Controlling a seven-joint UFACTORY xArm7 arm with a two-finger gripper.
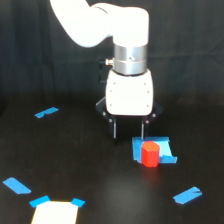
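Note:
A small red block point(150, 154) stands on a patch marked with blue tape point(170, 159), right of the middle of the dark table. My white gripper point(129, 130) points down just behind and to the left of it, fingers apart. Nothing shows between the fingers, and the block appears clear of them. How high the fingertips are above the table is hard to tell.
A pale box or sheet point(54, 213) sits at the front left, with blue tape point(39, 201) at its corners. Loose tape strips lie at far left point(46, 112), near left point(17, 186) and near right point(187, 195). Elsewhere the table is bare.

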